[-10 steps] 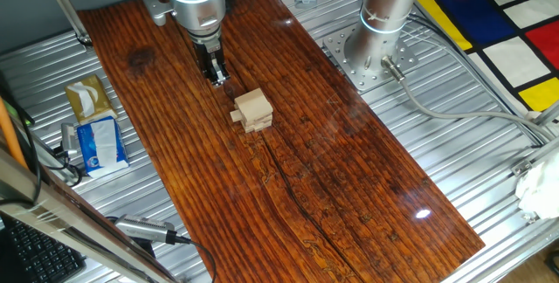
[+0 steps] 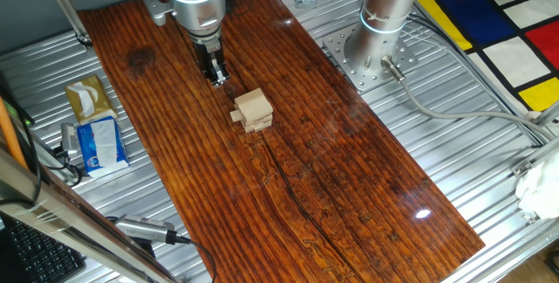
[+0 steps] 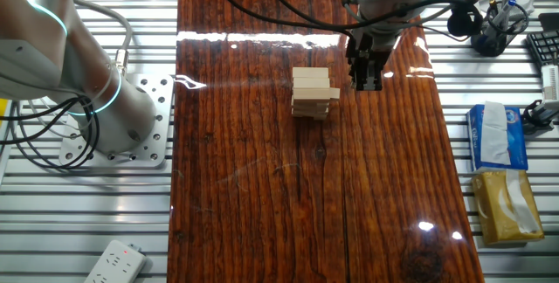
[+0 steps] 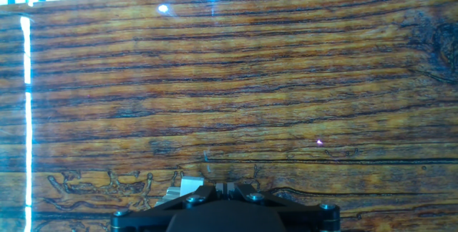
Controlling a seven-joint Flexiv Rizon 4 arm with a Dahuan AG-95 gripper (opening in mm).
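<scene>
A small stack of pale wooden blocks point(image 2: 255, 108) stands on the brown wooden board point(image 2: 332, 178). One block point(image 3: 334, 93) juts out of the stack on the side facing my gripper. My gripper point(image 2: 219, 80) hangs beside the stack, pointing down, with a clear gap to it. In exterior view 2 the gripper point(image 3: 367, 86) is to the right of the stack. The wrist view shows the gripper's fingertips point(image 4: 220, 188) close together, with nothing visible between them. A pale part of the stack point(image 4: 190, 185) peeks out left of the fingers, the remainder hidden behind the gripper.
My base point(image 2: 371, 56) is bolted down beyond the board's right edge. Tissue packs, one blue point(image 2: 103, 146) and one yellow point(image 2: 90, 100), lie off the left edge. Dark cables point(image 3: 297, 23) cross above the board in exterior view 2. Much of the board is bare.
</scene>
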